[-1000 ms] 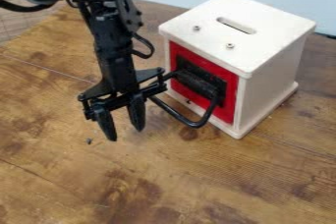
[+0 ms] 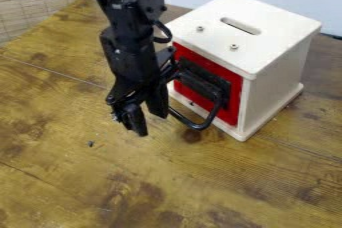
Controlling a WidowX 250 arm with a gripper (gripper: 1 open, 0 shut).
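A white wooden box (image 2: 267, 42) with a slot on top stands at the right, its red front (image 2: 231, 107) facing left around a dark panel. A black bar handle (image 2: 201, 125) sticks out low from that front. My black gripper (image 2: 147, 117) hangs just left of the box, fingers pointing down over the wooden table, with nothing visible between them; whether it touches the handle I cannot tell.
The wooden table (image 2: 80, 172) is clear in the foreground and to the left. A pale wall stands behind the box.
My gripper has risen somewhat and shifted right and turned over the last second. The box looks unchanged.
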